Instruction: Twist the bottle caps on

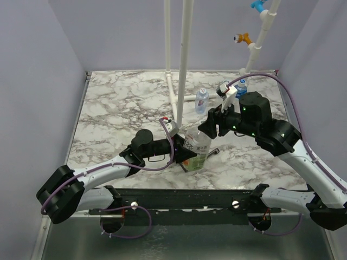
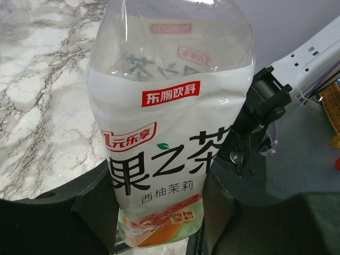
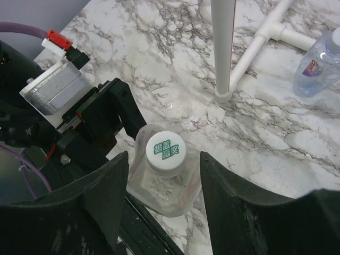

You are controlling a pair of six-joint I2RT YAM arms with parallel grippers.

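Note:
My left gripper is shut on a labelled fruit tea bottle (image 2: 170,133), held above the front half of the marble table (image 1: 114,103). In the right wrist view a white cap (image 3: 166,154) sits on the bottle's top; whether it is screwed tight I cannot tell. My right gripper is part open, its two fingers on either side of the bottle top, apart from the cap as far as shows.
Small water bottles (image 1: 201,102) stand at the back right. White pipes (image 1: 181,65) rise from the table, one just behind the held bottle. The table's left half is clear.

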